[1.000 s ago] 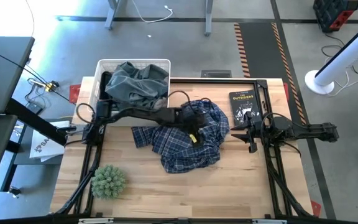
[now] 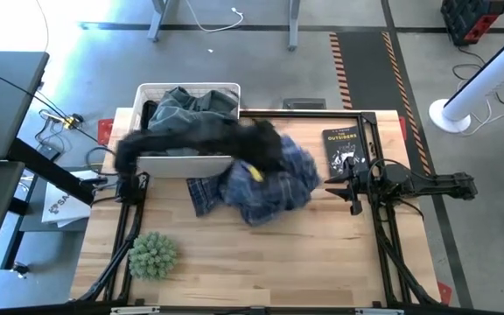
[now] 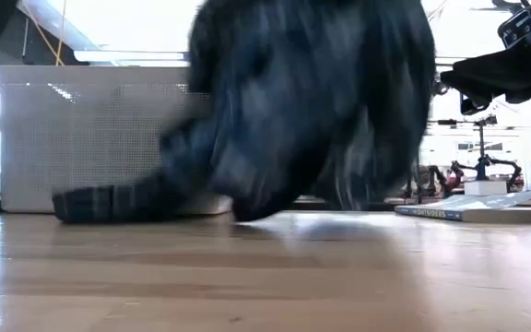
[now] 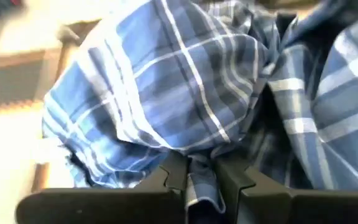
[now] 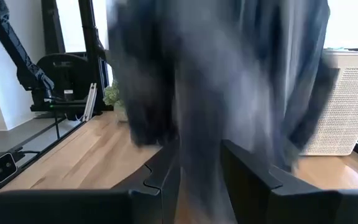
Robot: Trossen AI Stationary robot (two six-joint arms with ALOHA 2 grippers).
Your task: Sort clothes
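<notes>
The blue plaid shirt [image 2: 274,188] is bunched and lifted, blurred by motion in the low view. In the left wrist view my left gripper is shut on a pinched fold of it, and the cloth spreads above the fingers. One end of the shirt [image 3: 90,204] trails low by the tabletop, in front of the basket. My right gripper stands open at the right side, with the blurred shirt hanging beyond its fingers. A white basket [image 2: 182,166] at the back left holds dark grey-green clothing [image 2: 186,109].
A potted plant [image 2: 152,255] stands at the front left of the table. The dark book [image 2: 344,149] lies at the back right, near the right arm [image 2: 396,181]. Bare wood [image 2: 296,262] is clear across the front middle.
The left gripper went from over the shirt to shut on a fold of it. The shirt rose off the table into a hanging bunch. The right arm stayed put.
</notes>
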